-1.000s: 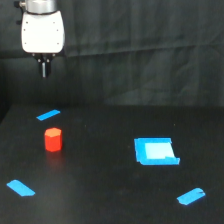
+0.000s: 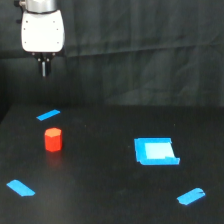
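Observation:
High at the upper left, my gripper (image 2: 44,68) hangs from a white housing, its dark fingers small against the black curtain. Whether they stand apart or together is too small to make out. Well below it, a red block (image 2: 53,140) rests on the black table, apart from the gripper. On the right half of the table lies a white square (image 2: 159,151) framed by blue tape.
Blue tape strips lie flat on the table: one behind the red block (image 2: 48,115), one at the front left (image 2: 20,188) and one at the front right (image 2: 191,196). A black curtain (image 2: 140,50) closes the back. The middle of the table is bare.

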